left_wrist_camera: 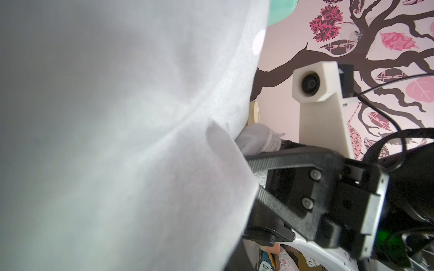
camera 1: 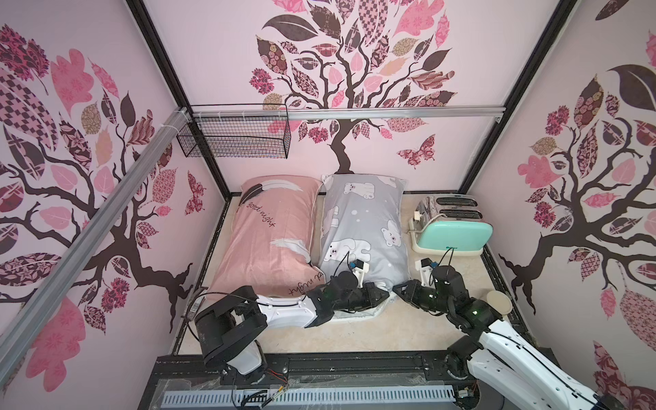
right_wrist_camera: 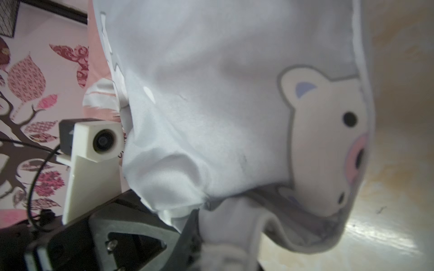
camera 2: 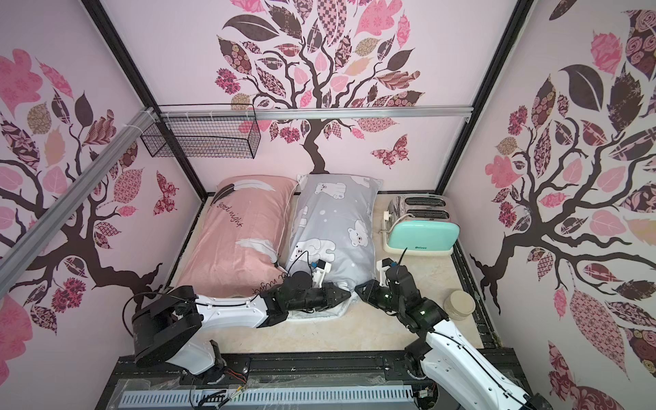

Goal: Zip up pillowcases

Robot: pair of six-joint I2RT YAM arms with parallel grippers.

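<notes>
The grey bear-print pillowcase (camera 1: 365, 225) lies in the middle, its near end bunched where the two grippers meet. My left gripper (camera 1: 385, 295) is shut at that end; in the left wrist view the pale fabric (left_wrist_camera: 194, 180) draws to its fingertips, with a bit of cloth between them. Facing it from the right, my right gripper (camera 1: 397, 289) is part open, with a fold of grey cloth (right_wrist_camera: 226, 225) lying between its fingers in the right wrist view. No zipper pull can be made out. The pink pillowcase (camera 1: 270, 232) lies flat to the left.
A mint-green toaster (camera 1: 454, 235) stands to the right of the grey pillow. Nearer the front right is a round beige container (camera 2: 459, 304), close to the right arm. A black wire basket (camera 1: 239, 136) hangs at the back left. Bare tabletop (camera 1: 410, 335) shows in front.
</notes>
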